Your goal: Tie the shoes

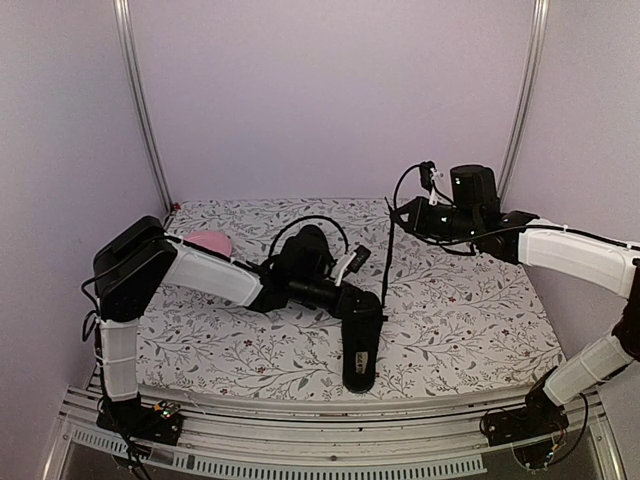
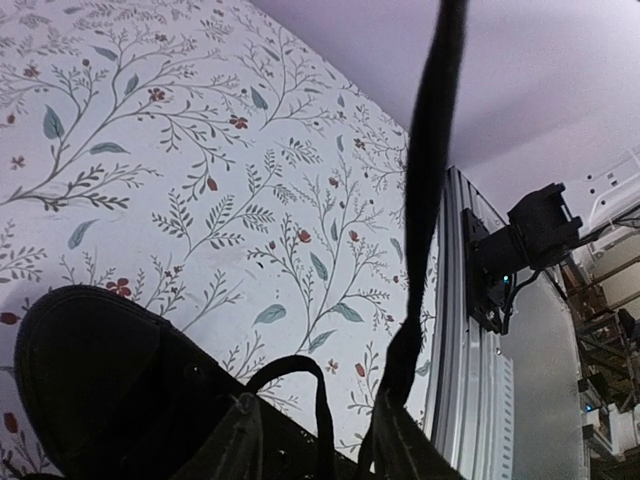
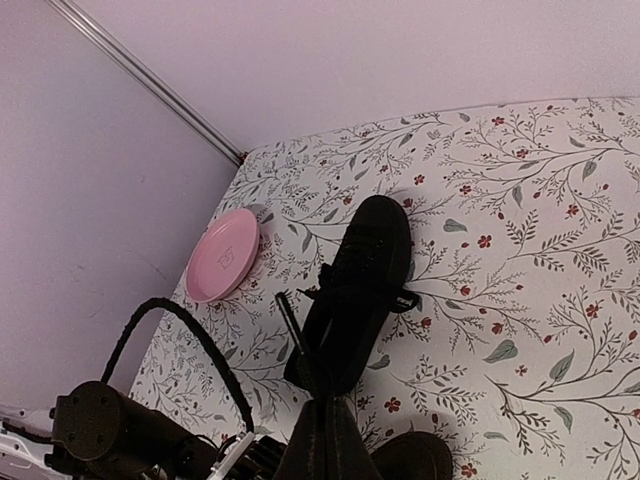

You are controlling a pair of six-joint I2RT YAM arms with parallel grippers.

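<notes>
A black shoe (image 1: pixel 360 365) lies near the front of the table, its heel towards the front edge. From it a black lace (image 1: pixel 388 270) runs up, stretched, to my right gripper (image 1: pixel 397 216). In the right wrist view the right fingers (image 3: pixel 345 450) are closed together on the lace, its free end (image 3: pixel 290 322) sticking out past them. Low over the shoe, my left gripper has its fingers spread apart. A lace loop (image 2: pixel 322 400) rises from the shoe (image 2: pixel 90 340) and passes between or close by them; which, I cannot tell.
A second black shoe (image 3: pixel 375 235), with its lace lying across it, rests farther back, partly hidden by the left arm in the top view. A pink plate (image 3: pixel 224 256) sits at the left edge. The right side of the floral table (image 1: pixel 470 330) is clear.
</notes>
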